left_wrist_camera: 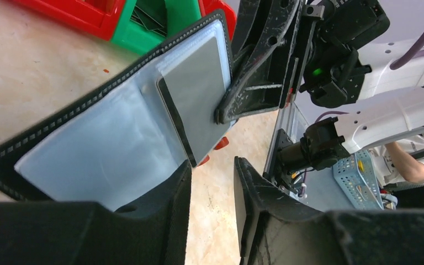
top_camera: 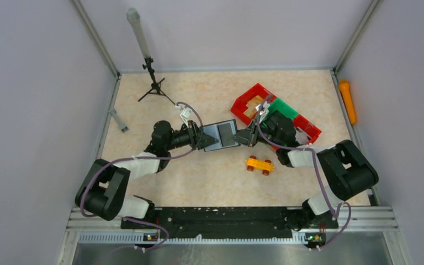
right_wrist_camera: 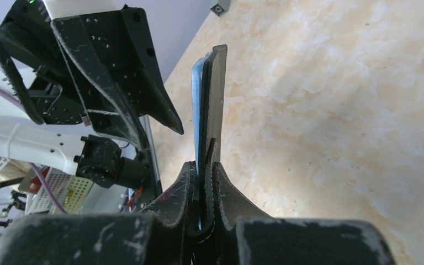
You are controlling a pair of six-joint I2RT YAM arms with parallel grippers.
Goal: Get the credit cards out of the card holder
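The card holder (top_camera: pixel 219 134) is held up open in mid-table, black-edged with pale blue sleeves (left_wrist_camera: pixel 105 149) and a grey card (left_wrist_camera: pixel 193 99) in its right half. My right gripper is shut on it at the right end; in the right wrist view it stands edge-on. My left gripper is partly open at the holder's left end, its fingertips just below the blue sleeve in the left wrist view, with no object visible between them.
Red and green bins (top_camera: pixel 243 99) stand behind the right arm. A yellow toy car (top_camera: pixel 259 164) lies in front of the holder. A tripod (top_camera: pixel 154 85) stands at back left, and a grey object (top_camera: pixel 118 121) lies at the left edge.
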